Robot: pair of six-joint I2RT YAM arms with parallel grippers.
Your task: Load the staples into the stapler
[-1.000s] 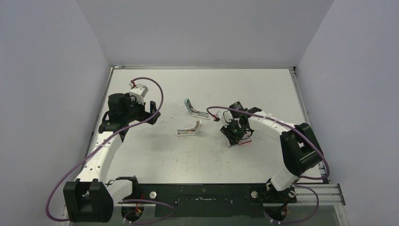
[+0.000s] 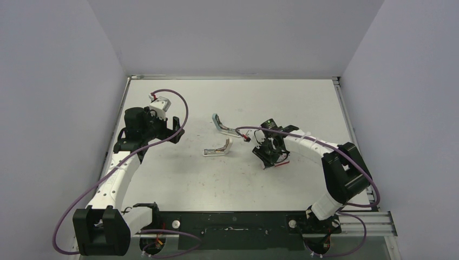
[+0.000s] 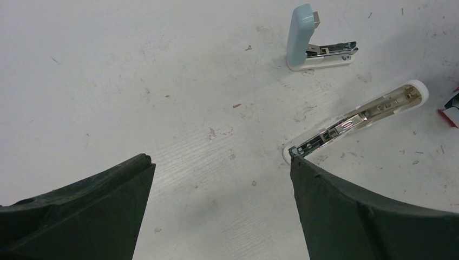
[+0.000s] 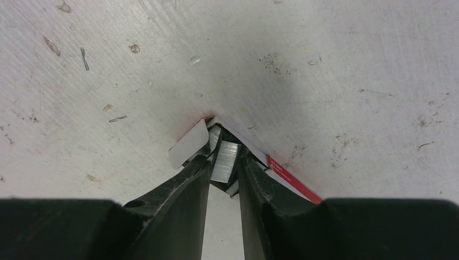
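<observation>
A white stapler [image 2: 215, 153] lies opened in mid-table, with its metal channel showing; a light blue stapler [image 2: 227, 129] stands open behind it, also seen upright at the top of the left wrist view [image 3: 299, 38]. My left gripper [image 2: 173, 130] is open and empty over the left side. My right gripper is open, its fingertips down at an opened red-and-white staple box [image 4: 292, 180], one on each side of a strip of staples [image 4: 227, 154]. Whether they touch it I cannot tell.
The back and front of the white table [image 2: 227, 187] are clear. Loose staples and specks lie near the box. Walls border the table at left, right and back.
The right arm has shifted very slightly at the staple box. The left arm and both staplers have not moved.
</observation>
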